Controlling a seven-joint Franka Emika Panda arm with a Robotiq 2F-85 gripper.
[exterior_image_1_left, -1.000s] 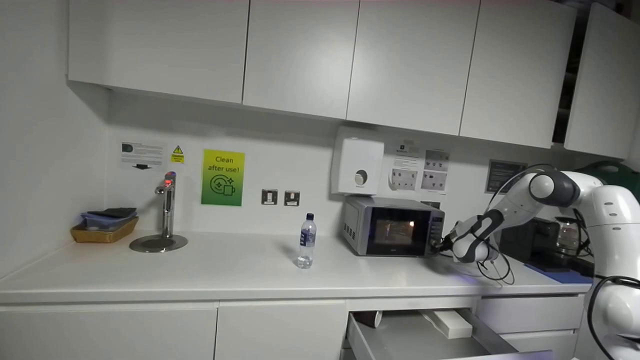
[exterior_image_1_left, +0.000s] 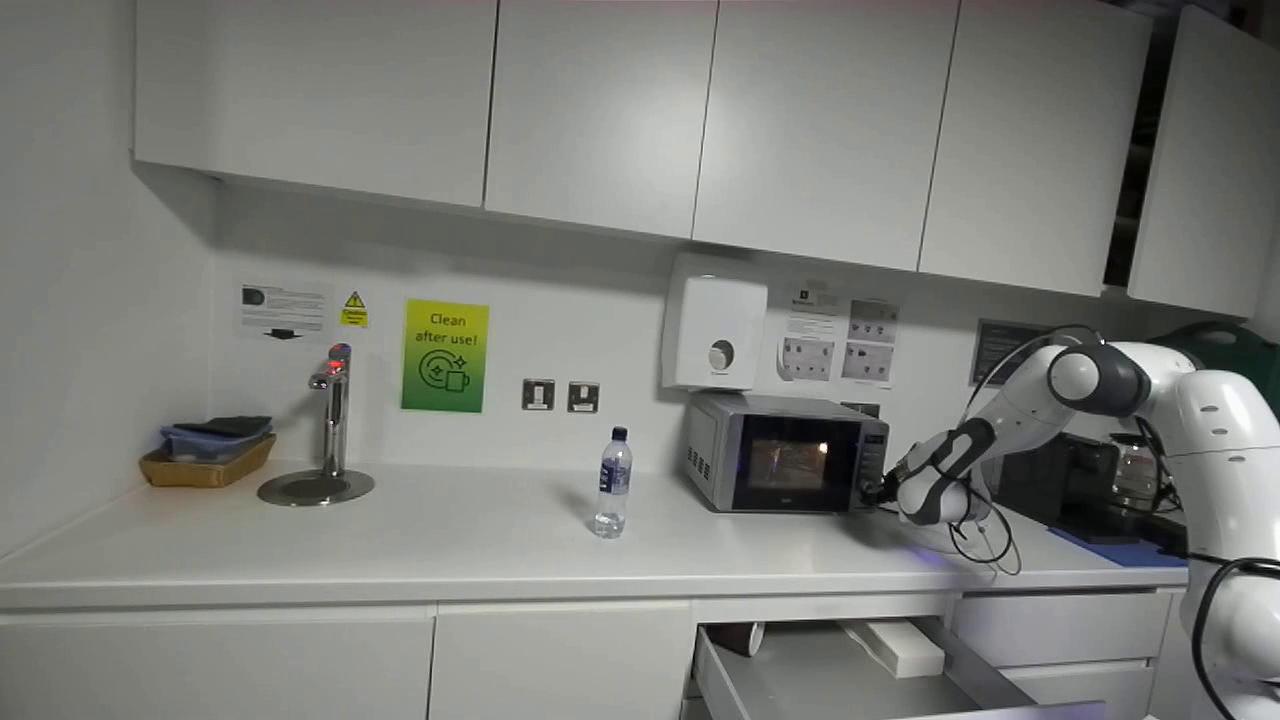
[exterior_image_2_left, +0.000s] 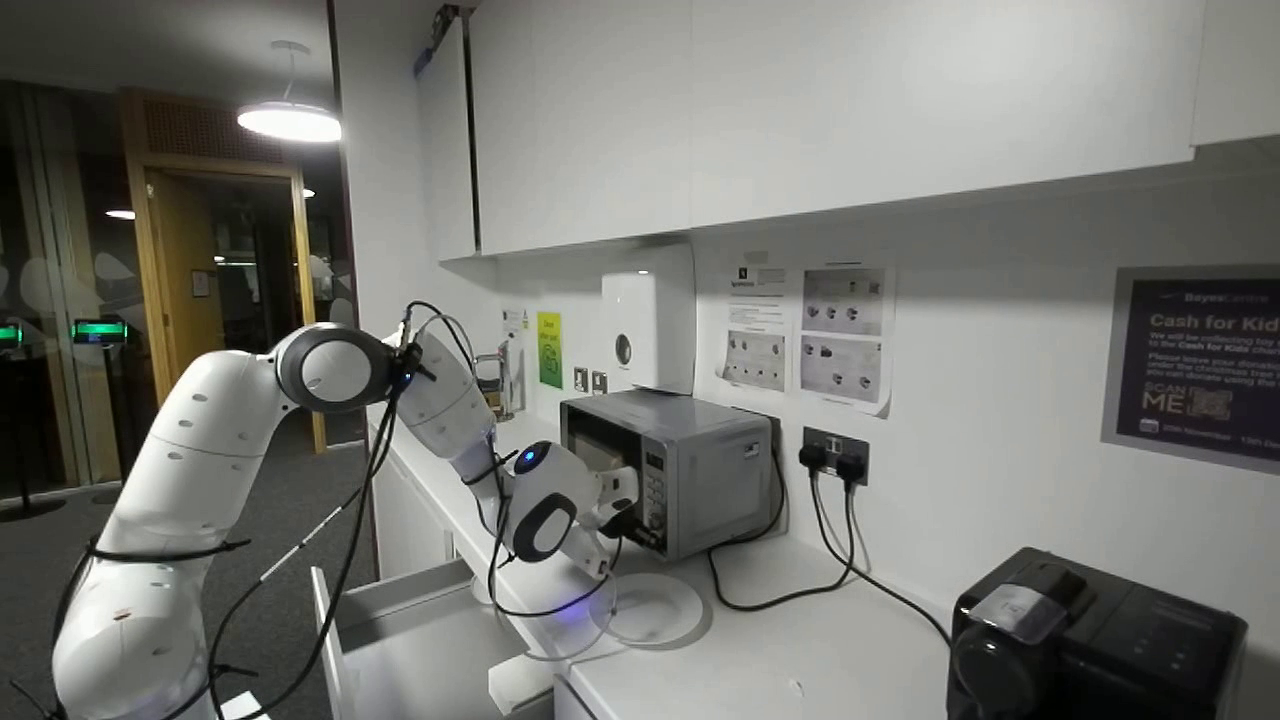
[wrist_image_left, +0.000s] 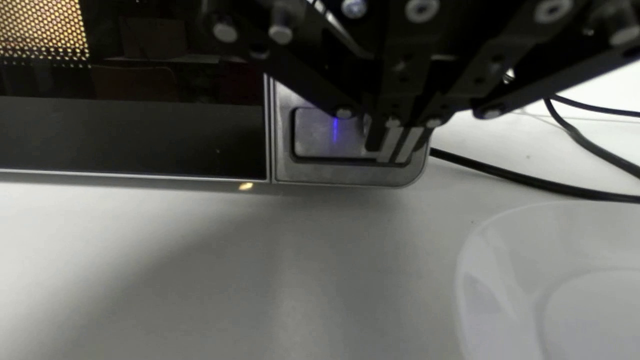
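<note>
The microwave (exterior_image_1_left: 786, 462) stands on the counter with its door shut, and its interior glows through the window. My gripper is shut, with nothing showing between its fingers. Its tips are over the right part of the large rectangular button (wrist_image_left: 324, 135) at the bottom of the control panel; contact looks close, but I cannot tell how firmly they press. From the side, the arm's hand (exterior_image_2_left: 618, 492) reaches to the microwave's lower front corner and hides part of the panel.
A white plate (exterior_image_2_left: 648, 610) lies on the counter beside the microwave, below the hand. Black cables (exterior_image_2_left: 786, 594) run behind it. An upright water bottle (exterior_image_1_left: 613, 486) stands left of the microwave. Below the counter, a drawer (exterior_image_1_left: 804, 678) is pulled out. A coffee machine (exterior_image_2_left: 1086, 648) sits further right.
The arm has shifted very slightly, its hand moving a little left toward the microwave panel. The microwave, bottle and drawer look the same.
</note>
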